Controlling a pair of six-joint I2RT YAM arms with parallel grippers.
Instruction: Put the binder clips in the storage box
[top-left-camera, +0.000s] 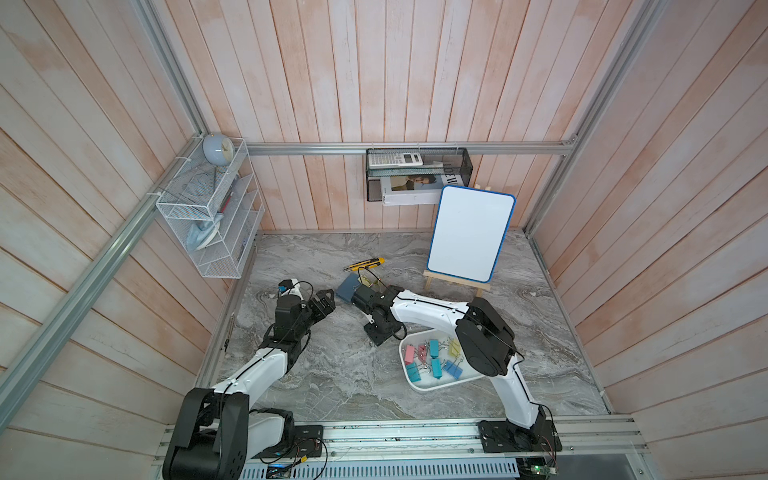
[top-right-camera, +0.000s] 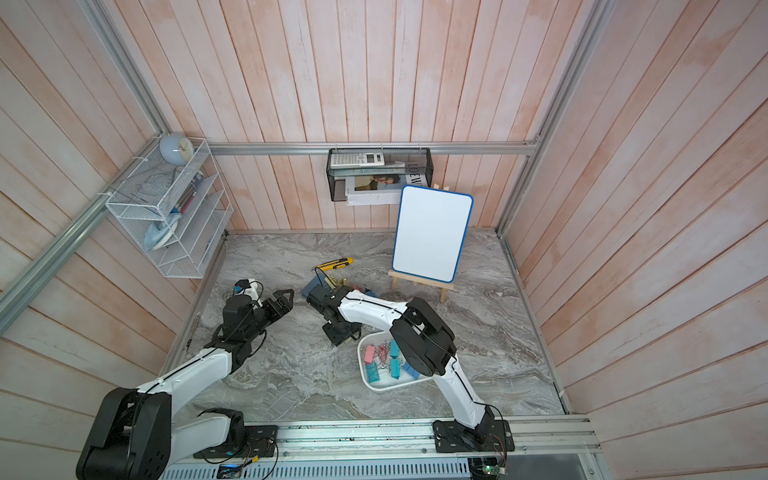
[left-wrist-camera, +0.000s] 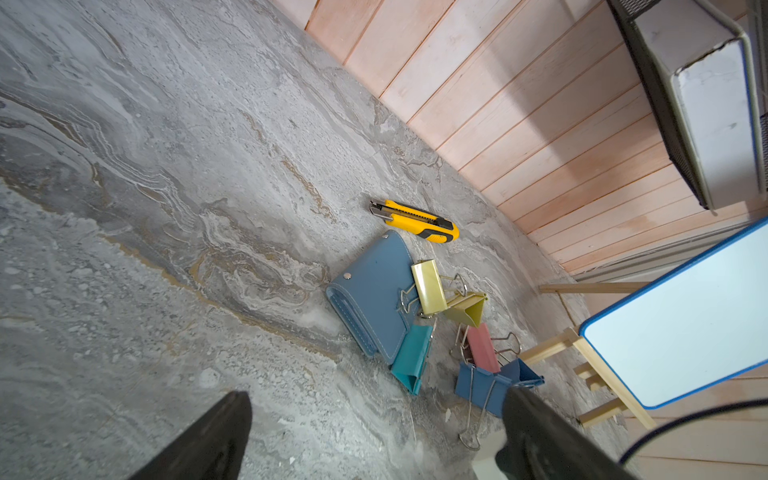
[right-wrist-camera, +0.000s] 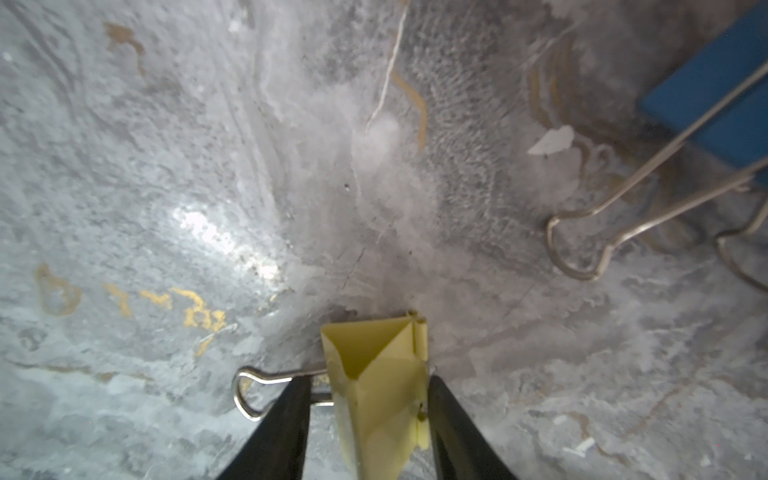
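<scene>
My right gripper is open, its fingers on either side of a yellow binder clip (right-wrist-camera: 388, 400) on the tabletop; I see no grip on it. A blue clip (right-wrist-camera: 720, 112) lies to the upper right. The left wrist view shows two yellow clips, one (left-wrist-camera: 429, 286) by the blue wallet and another (left-wrist-camera: 466, 309) beside it, plus a teal clip (left-wrist-camera: 412, 356), a pink clip (left-wrist-camera: 481, 348) and a blue clip (left-wrist-camera: 484, 389). My left gripper is open and empty. The white storage box (top-left-camera: 417, 387) holds several clips; the right arm hides part of it.
A blue wallet (left-wrist-camera: 372, 296) and a yellow utility knife (left-wrist-camera: 416, 221) lie near the loose clips. The whiteboard (top-left-camera: 472, 236) on its easel stands behind the right arm. Bare tabletop (top-left-camera: 344, 376) lies left of the box.
</scene>
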